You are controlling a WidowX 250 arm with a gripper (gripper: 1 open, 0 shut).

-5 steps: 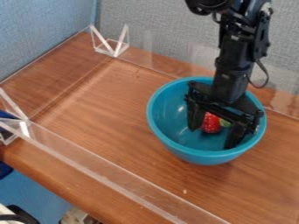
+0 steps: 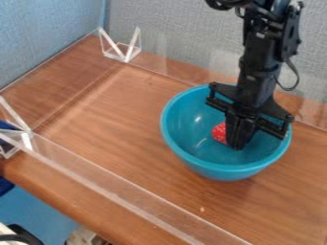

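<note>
My black gripper [image 2: 240,134] reaches down into the turquoise bowl [image 2: 186,144] on the right half of the wooden table. A red object [image 2: 220,133] lies in the bowl just left of the fingertips, partly hidden by the gripper. The fingers look shut, and I see nothing clearly between them.
The wooden tabletop [image 2: 90,124] is clear to the left of the bowl. Clear plastic rails [image 2: 115,187] run along the edges, with white brackets [image 2: 121,48] at the back and left. Textured walls stand behind.
My gripper has shifted slightly within the bowl, up and to the right compared with a second ago. Its fingers have just closed all the way, but they missed the red object. The red object shows left of the fingertips now, having been more central earlier.
</note>
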